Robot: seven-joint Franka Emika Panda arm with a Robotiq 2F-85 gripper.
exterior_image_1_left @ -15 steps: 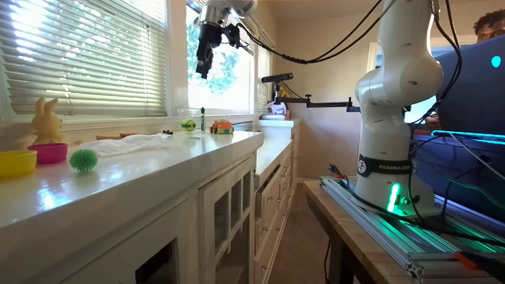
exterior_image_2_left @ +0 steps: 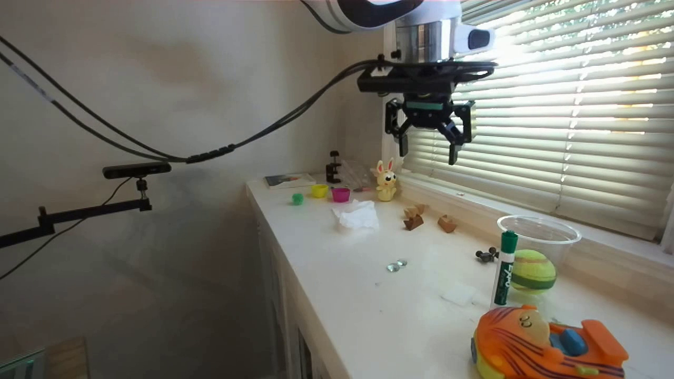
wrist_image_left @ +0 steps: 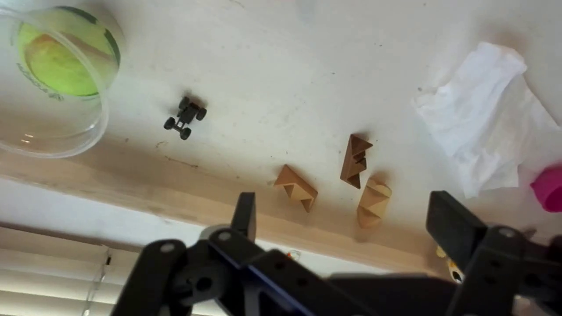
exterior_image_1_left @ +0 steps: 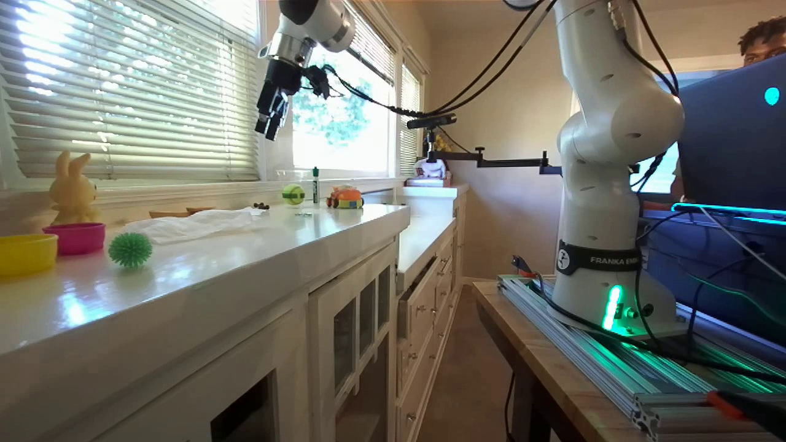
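Observation:
High above the white counter (exterior_image_2_left: pixel 328 278), my gripper (exterior_image_2_left: pixel 428 158) is open, its fingers wide apart and nothing between them. In the wrist view its two fingers (wrist_image_left: pixel 245 216) frame the strip by the window sill. Below lie three small folded wooden-looking pieces: an orange-tan one (wrist_image_left: pixel 296 188), a dark brown one (wrist_image_left: pixel 355 161) and a pale tan one (wrist_image_left: pixel 374 202). A crumpled white cloth (wrist_image_left: pixel 484 121) is to their right in that view. To their left sits a tiny black wheeled toy (wrist_image_left: pixel 185 117). A clear plastic cup (wrist_image_left: pixel 99 123) stands beyond it, with a green ball (wrist_image_left: pixel 63 58) showing through.
A green marker (exterior_image_2_left: pixel 504 271) stands upright near an orange toy car (exterior_image_2_left: pixel 537 344). Towards the far end are a pink cup (exterior_image_2_left: pixel 341 195), a yellow cup (exterior_image_2_left: pixel 319 190), a green spiky ball (exterior_image_2_left: pixel 297 199) and a rabbit figure (exterior_image_2_left: pixel 386 182). Window blinds (exterior_image_2_left: pixel 537 126) border the counter.
In exterior view 1 my gripper has moved left and lower, towards the blinds and the rabbit's end of the counter. The things on the counter look unmoved.

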